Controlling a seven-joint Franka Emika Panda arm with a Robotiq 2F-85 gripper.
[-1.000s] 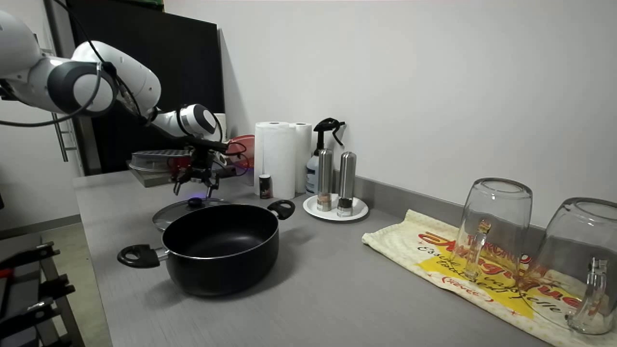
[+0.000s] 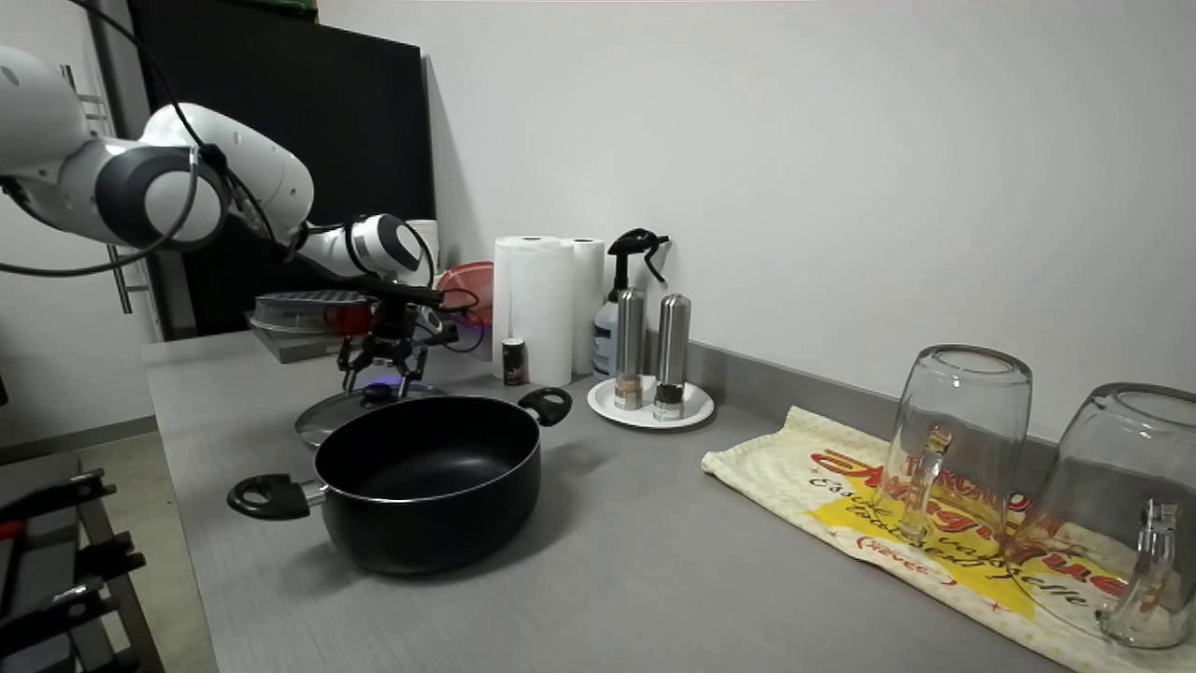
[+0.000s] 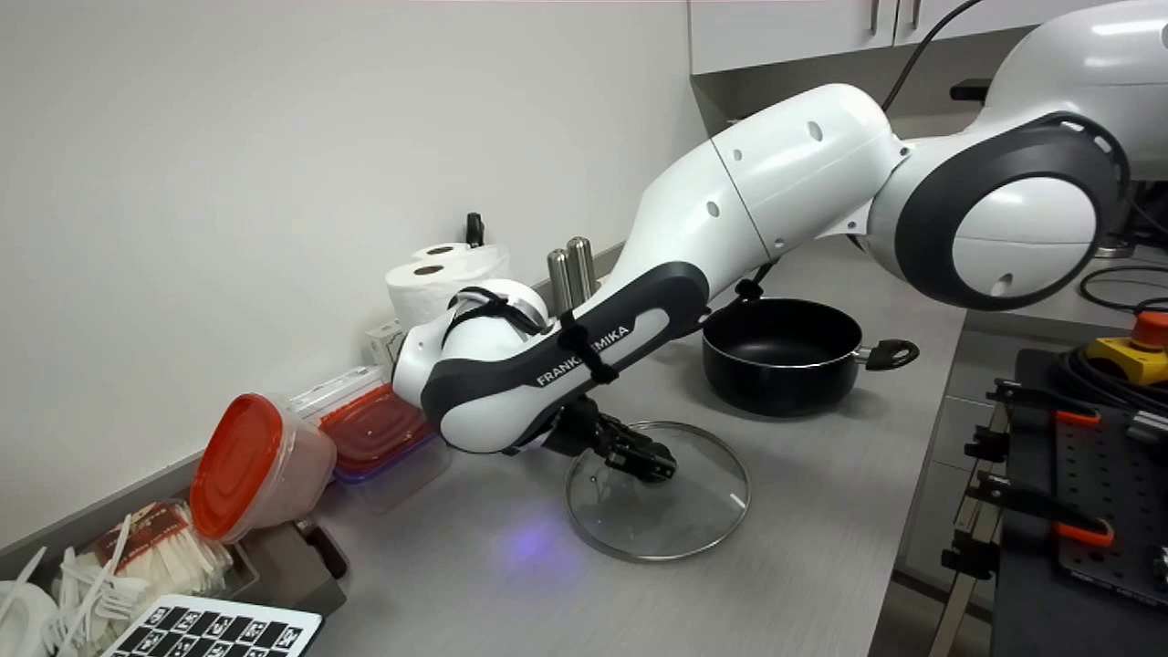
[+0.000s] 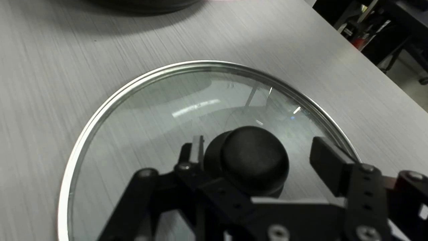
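Note:
A glass lid with a metal rim [image 4: 210,62] and a round black knob [image 4: 255,158] lies flat on the counter. My gripper is open, its fingers on either side of the knob. The left finger [image 4: 196,149] looks close to the knob, while a clear gap shows between the knob and the right finger. In exterior view 1 my gripper [image 2: 377,385] is low over the lid [image 2: 325,422]. A black pot [image 2: 432,522] with two handles stands uncovered in front of the lid; its inside looks empty.
Paper towel rolls [image 2: 538,308], a spray bottle [image 2: 605,325] and two mills on a white plate [image 2: 650,417] line the wall. Upturned glass mugs [image 2: 959,443] stand on a cloth at right. Plastic containers [image 3: 257,465] sit behind. The counter's front edge is near the pot.
My arm has come down slightly, bringing the fingers lower around the lid's knob. The lid and the pot have stayed in place.

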